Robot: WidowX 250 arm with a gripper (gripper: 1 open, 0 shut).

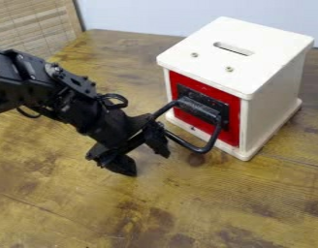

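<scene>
A white wooden box [266, 68] with a slotted top stands at the back right, a red panel [185, 87] on its front. A black U-shaped handle [202, 148] sticks out from a dark plate on that panel. The black gripper [137, 155] reaches in from the left, tilted downward, beside the left part of the handle, which it partly overlaps in view. Its two fingers appear apart; whether it touches the handle cannot be told.
The wooden table [227, 213] is clear in front and to the right. A woven panel [30, 24] stands at the back left, and a white wall runs behind.
</scene>
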